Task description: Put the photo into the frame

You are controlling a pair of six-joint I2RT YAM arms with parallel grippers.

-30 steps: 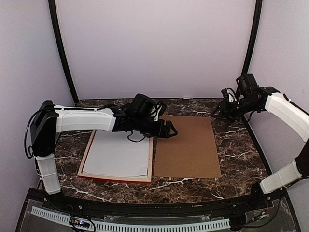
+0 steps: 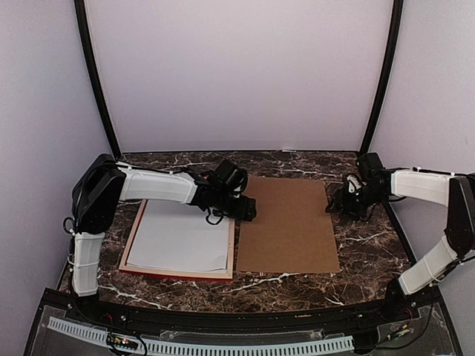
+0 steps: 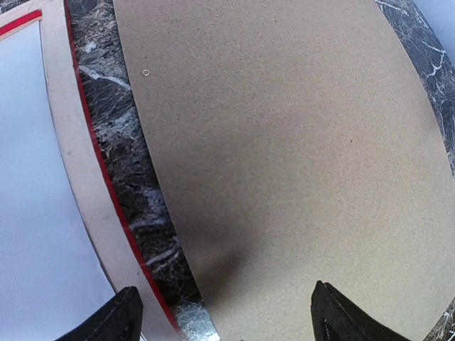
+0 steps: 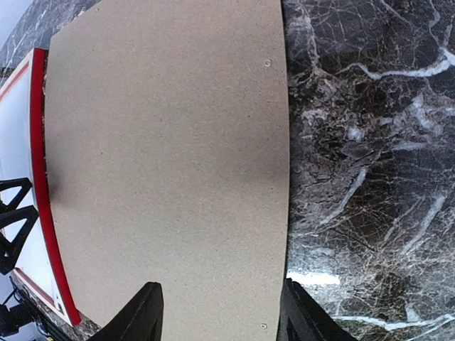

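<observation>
A shallow wooden frame (image 2: 128,245) with red edging holds a white sheet (image 2: 177,241) on the left. A brown board (image 2: 288,230) lies flat beside it on the right. My left gripper (image 2: 242,209) hangs over the seam between frame and board, its fingers (image 3: 121,312) apart with nothing between them. My right gripper (image 2: 343,202) is above the board's right edge; in the right wrist view its fingers (image 4: 149,305) stand apart, straddling that edge, holding nothing.
The dark marble table (image 2: 371,252) is bare to the right of the board and in a strip behind it. White walls enclose the back and sides.
My right gripper has come down toward the board's right edge. My left gripper has drawn a little to the left. The frame and board look unmoved.
</observation>
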